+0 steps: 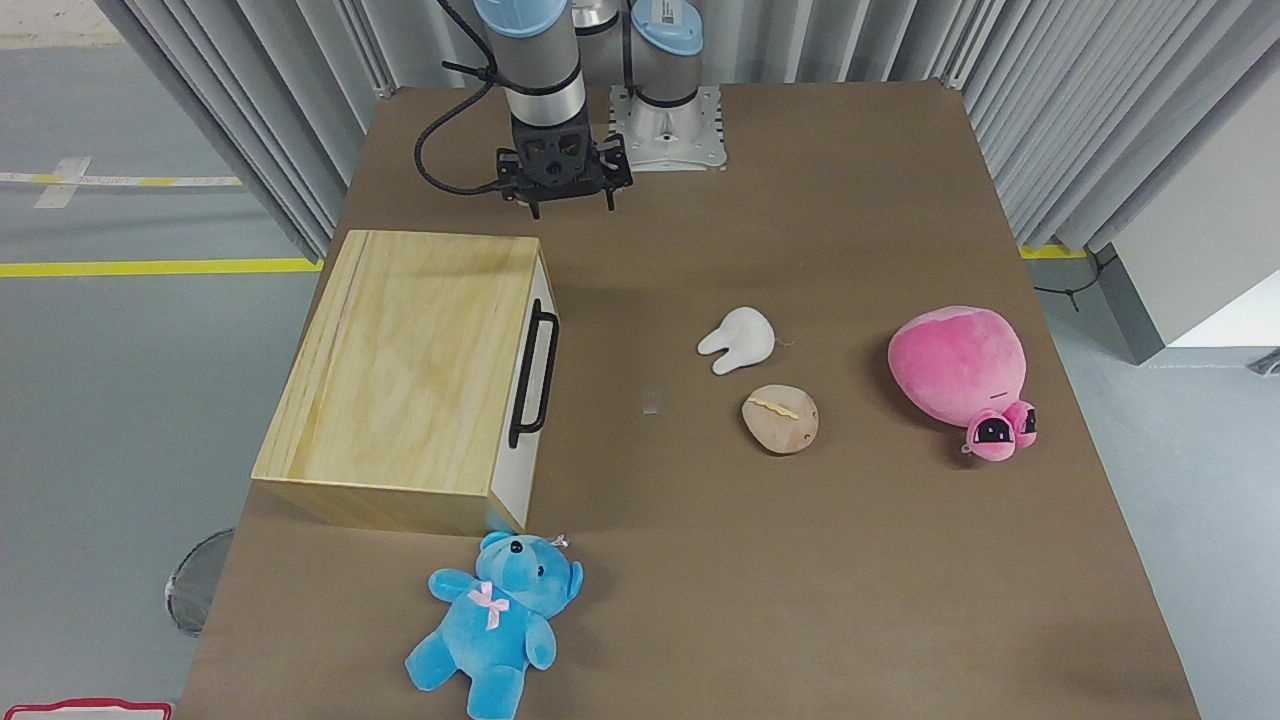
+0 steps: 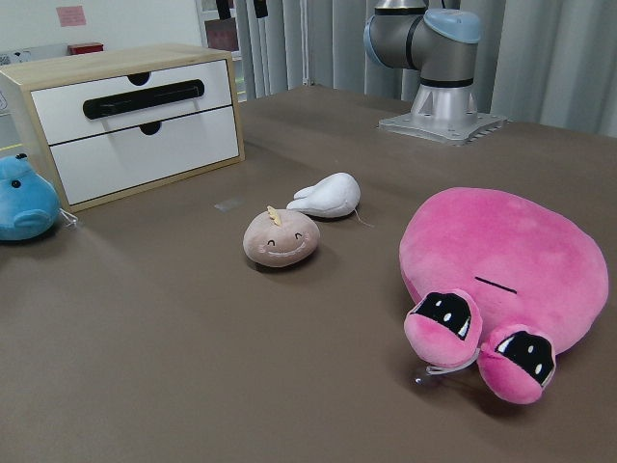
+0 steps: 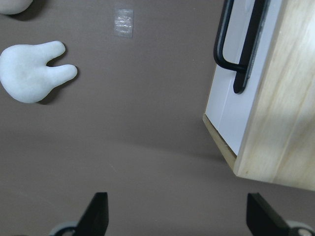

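My gripper point(image 1: 572, 206) hangs at the back of the table behind the wooden cabinet point(image 1: 384, 360); in the wrist view its fingers point(image 3: 96, 216) are wide open over bare table. The cabinet has two white drawers point(image 2: 145, 154), both closed, with a black handle point(image 1: 536, 378). Right of it lie a white plush point(image 1: 746, 342) with two prongs and a beige round plush point(image 1: 782, 420) with a smiling face. A pink plush point(image 1: 954, 366) sits at the right, and a blue teddy bear point(image 1: 492, 636) lies at the cabinet's front end.
The brown table point(image 1: 840, 600) is clear at the front right and around the back right. A small clear patch point(image 1: 654, 402) lies between the cabinet and the beige plush. The white robot base point(image 1: 672, 144) stands at the back edge.
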